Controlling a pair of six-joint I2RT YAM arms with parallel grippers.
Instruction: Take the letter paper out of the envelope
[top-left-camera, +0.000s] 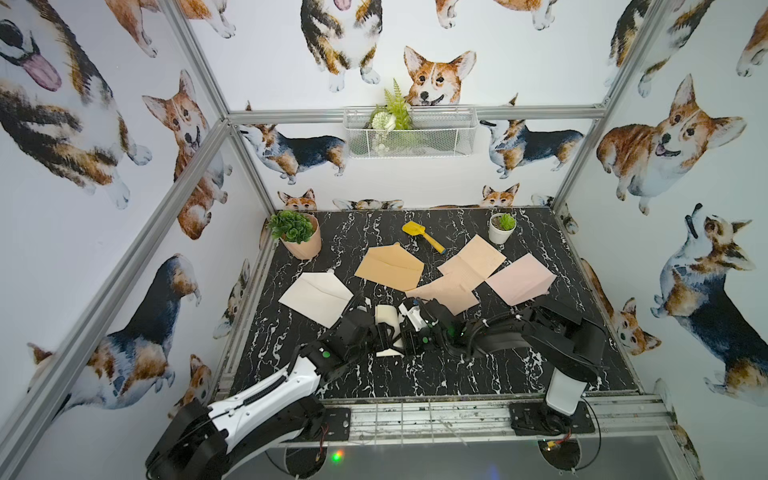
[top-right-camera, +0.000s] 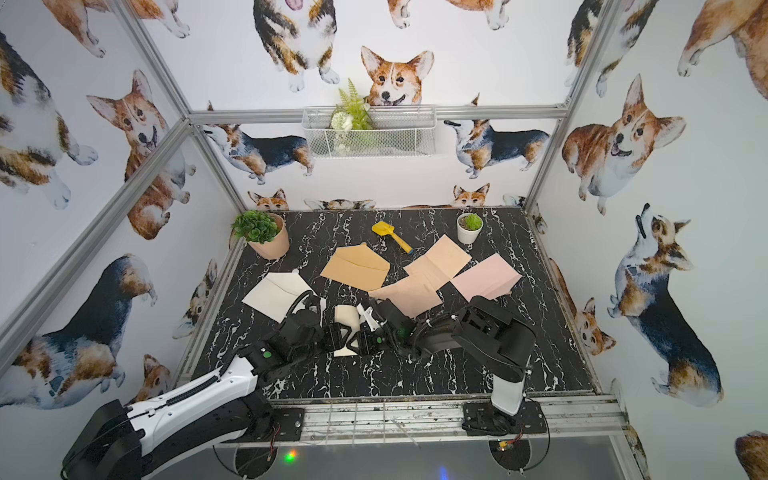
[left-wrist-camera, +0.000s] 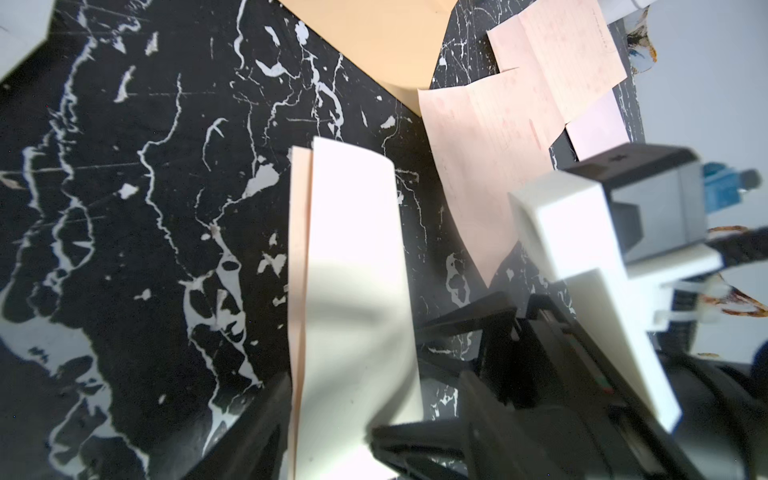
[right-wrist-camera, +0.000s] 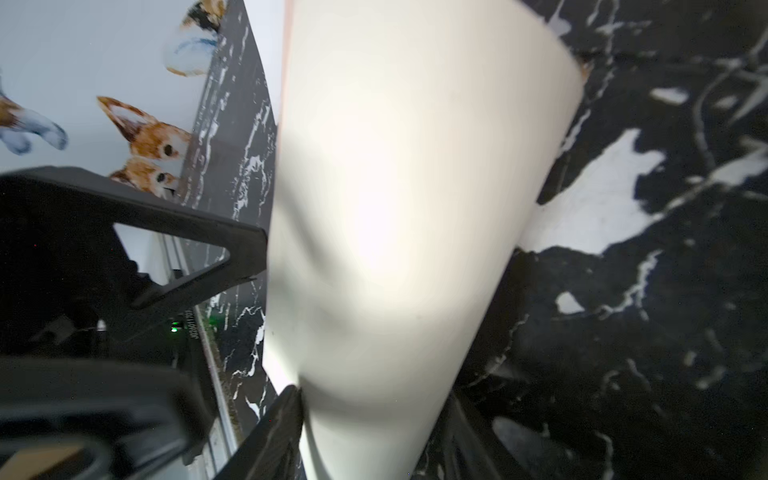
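Observation:
A folded cream paper (left-wrist-camera: 356, 280) stands lengthwise on the black table, its fold bulging, with a thin peach layer (left-wrist-camera: 297, 240) showing along its left side. In the left wrist view my left gripper is open, its blurred fingers on either side of the paper's near part. From the right, my right gripper straddles the paper's near end, also open. Both grippers face each other closely across the paper in the top left view. Whether the peach layer is a separate sheet or part of the fold, I cannot tell.
A white envelope (top-left-camera: 317, 298), a tan envelope (top-left-camera: 389, 266), peach papers (top-left-camera: 472, 261) and a pink envelope (top-left-camera: 521, 279) lie behind the grippers. Farther back are a yellow scoop (top-left-camera: 424, 236) and two potted plants. The table's front left is mostly clear.

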